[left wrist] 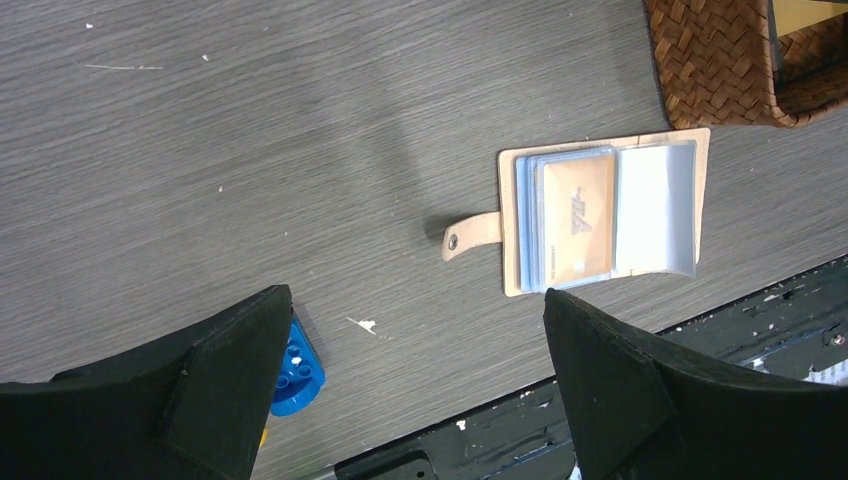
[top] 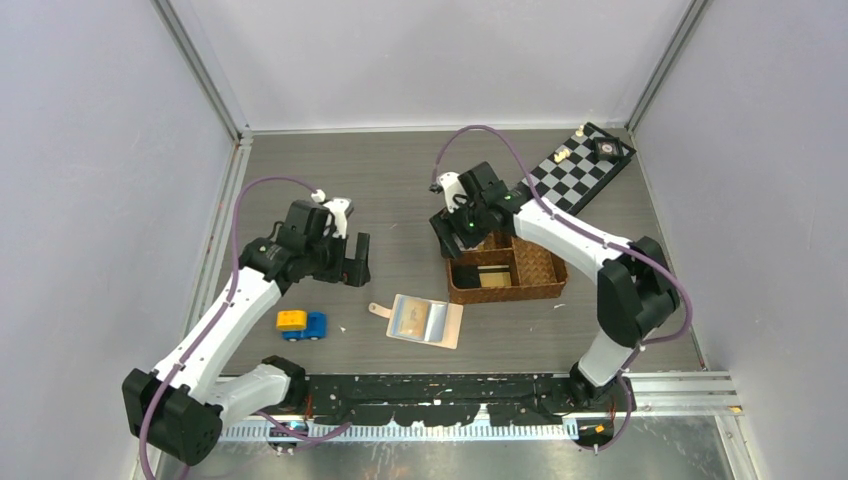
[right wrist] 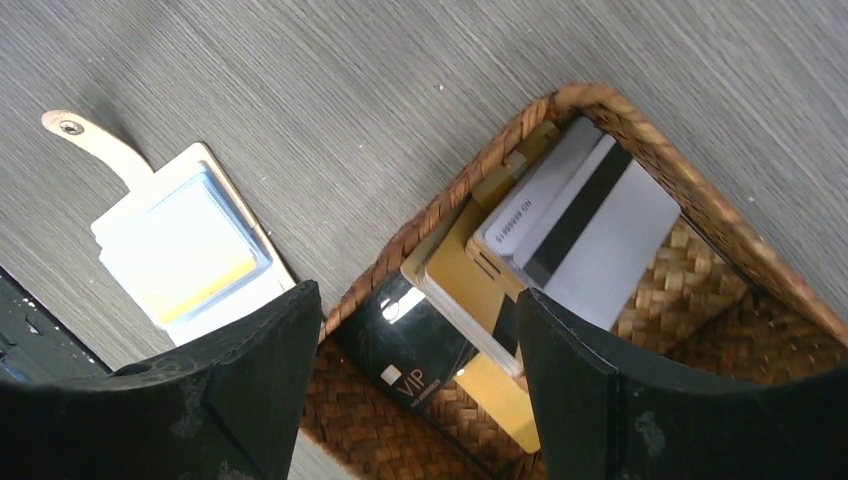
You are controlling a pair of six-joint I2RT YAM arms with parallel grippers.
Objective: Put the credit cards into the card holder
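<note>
The card holder (top: 422, 320) lies open on the table, with clear sleeves and a strap (left wrist: 470, 233) to its left. The wicker basket (top: 510, 292) holds several cards, including a black VIP card (right wrist: 400, 350), white cards (right wrist: 610, 245) and gold cards (right wrist: 495, 395). My right gripper is open above the basket, its fingers empty. My left gripper (top: 355, 262) is open and empty over the table, up and left of the card holder.
A chessboard (top: 565, 180) with a few items on it lies at the back right. A blue and yellow toy (top: 305, 330) sits at the front left. The back left of the table is clear.
</note>
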